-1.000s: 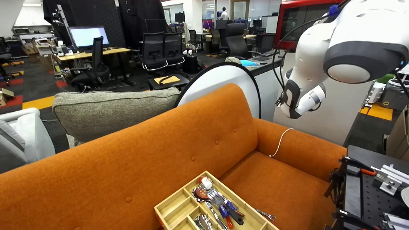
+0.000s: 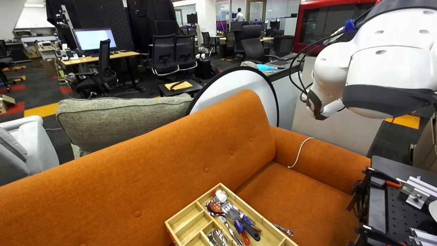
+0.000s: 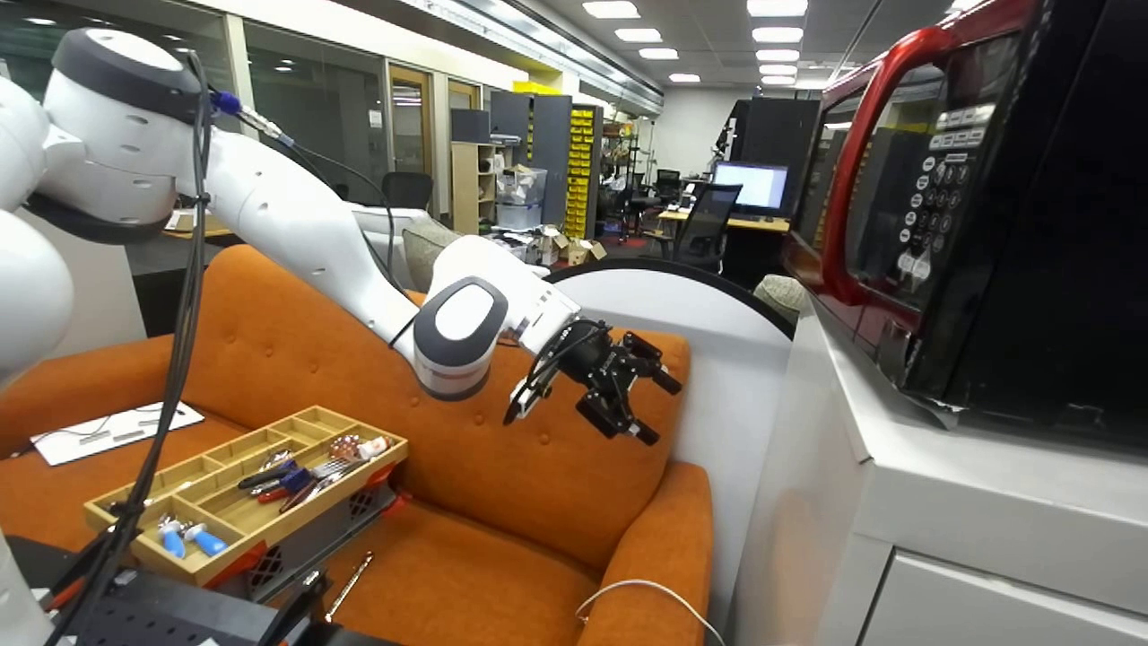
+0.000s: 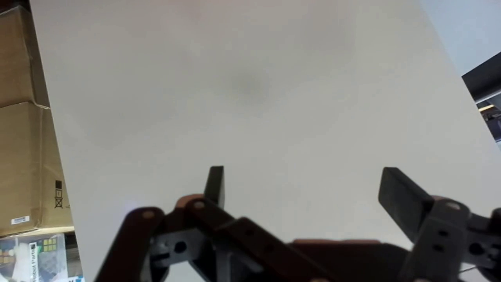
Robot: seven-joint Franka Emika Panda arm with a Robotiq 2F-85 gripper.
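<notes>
My gripper hangs in the air in front of the orange sofa's backrest in the second exterior view, pointing toward the grey cabinet. Its fingers stand wide apart and nothing lies between them. In the wrist view the gripper is open before a plain pale surface that fills most of the frame. The wooden tray, holding utensils in its compartments, sits well to the left of the gripper and lower. In the first exterior view the arm hides the gripper.
A red microwave stands on the cabinet. A white cord lies over the sofa arm. On the seat rests a metal wrench. Cardboard boxes edge the wrist view. Air above the right seat is free.
In the first exterior view the arm's forearm and wrist have turned and shifted; its wrist end has lifted slightly. Tray, wrench and cord have stayed put.
</notes>
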